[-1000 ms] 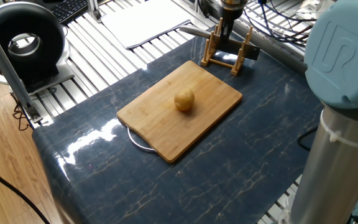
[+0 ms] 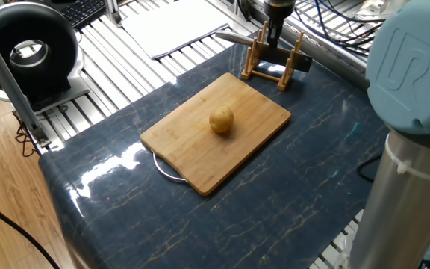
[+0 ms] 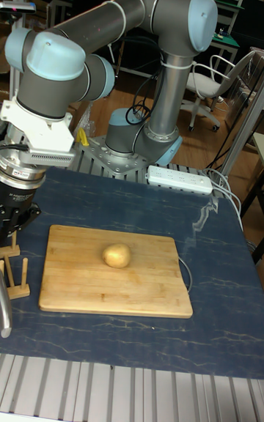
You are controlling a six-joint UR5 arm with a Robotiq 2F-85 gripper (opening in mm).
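A round yellow-brown potato (image 2: 221,119) rests on the wooden cutting board (image 2: 178,134), a little off its middle. At the table's far edge in exterior view 1, a knife (image 2: 293,60) with a dark wide blade and a silver handle lies across a small wooden rack (image 2: 283,81). My gripper (image 2: 272,43) points down right at the knife, between the rack's posts. Whether its fingers are open or closed around the knife does not show. In exterior view 3 the dark gripper (image 3: 17,223) is at the left edge, above the rack (image 3: 19,289), partly cut off.
A wire handle (image 2: 166,170) sticks out from the board's side. The dark blue tabletop (image 2: 275,194) around the board is clear. A white power strip (image 3: 180,179) lies along the table edge by the arm's base. Cables (image 2: 342,22) run behind the rack.
My gripper has shifted very slightly at the knife over the last second. Potato, board, knife and rack look unmoved.
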